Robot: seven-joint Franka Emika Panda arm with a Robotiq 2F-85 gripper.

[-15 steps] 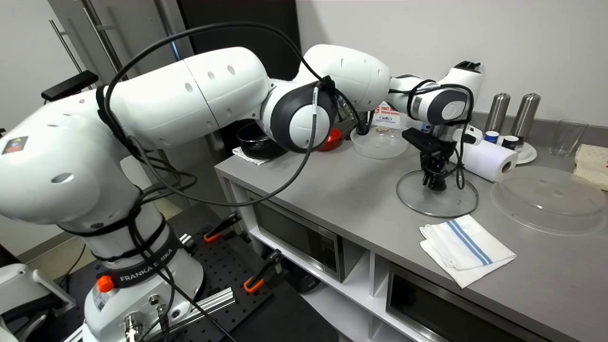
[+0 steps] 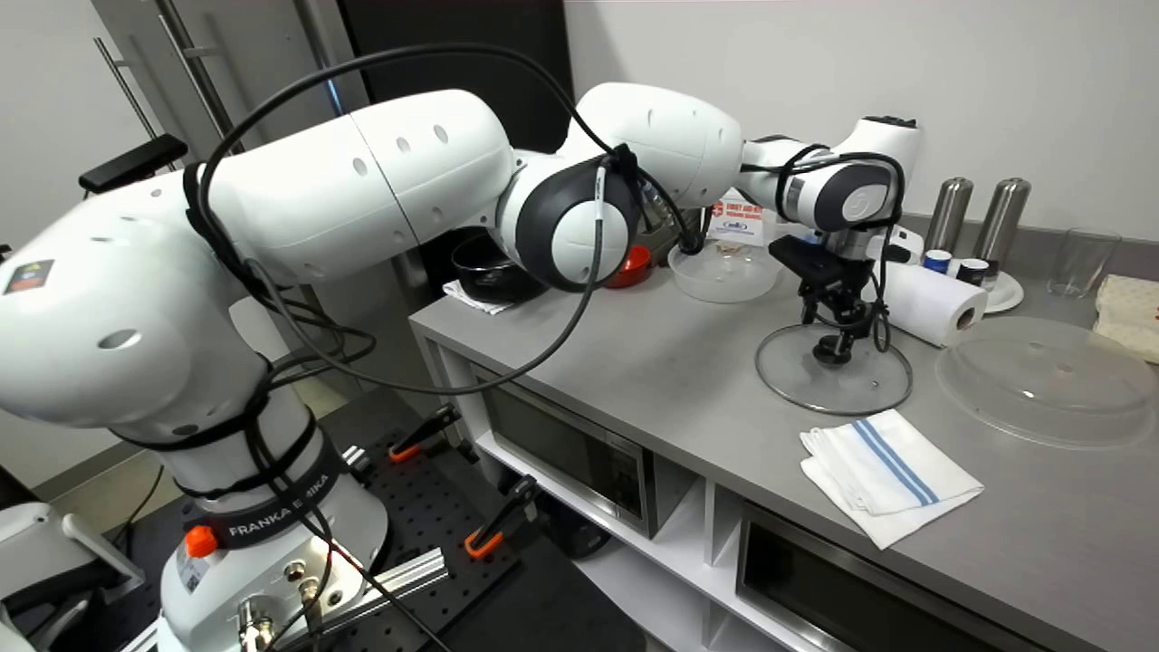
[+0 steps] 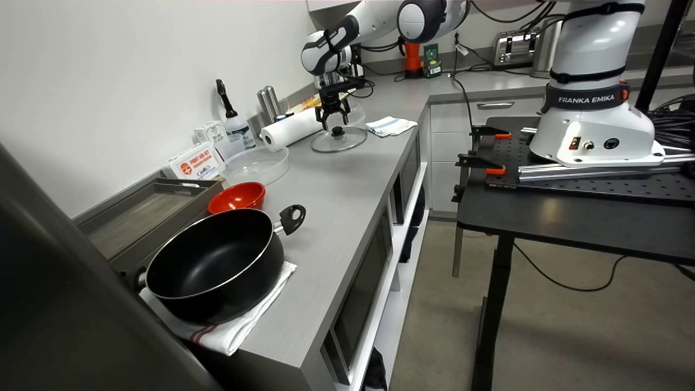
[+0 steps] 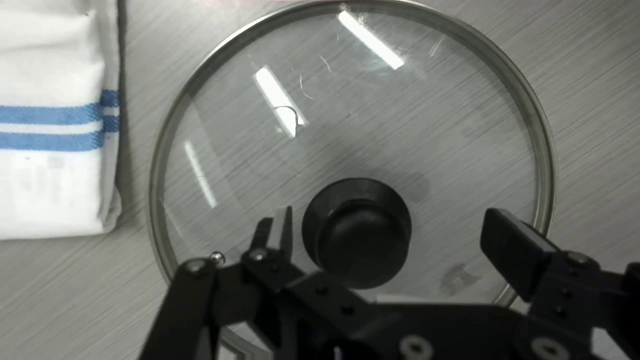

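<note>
A round glass lid [image 4: 420,120] with a metal rim lies flat on the grey counter, its black knob [image 4: 363,243] pointing up. In the wrist view my gripper is open, one finger to each side of the knob and nothing held. Exterior view 2 has the gripper [image 3: 333,119] just above the knob [image 3: 336,131], with the tips apart. From exterior view 1 the gripper [image 2: 842,324] hangs over the lid [image 2: 782,375]. A folded white towel with blue stripes [image 2: 891,473] rests beside the lid, near the counter's front edge.
A paper towel roll [image 2: 929,304] lies close behind the lid, and a clear plastic cover [image 2: 1043,380] sits to its right. At the far end of the counter, a black pot [image 3: 215,260] stands on a white cloth. Counter left of the lid is clear.
My gripper has risen a little from around the knob, and its fingers now look wider apart. Lid and towel have stayed in place.
</note>
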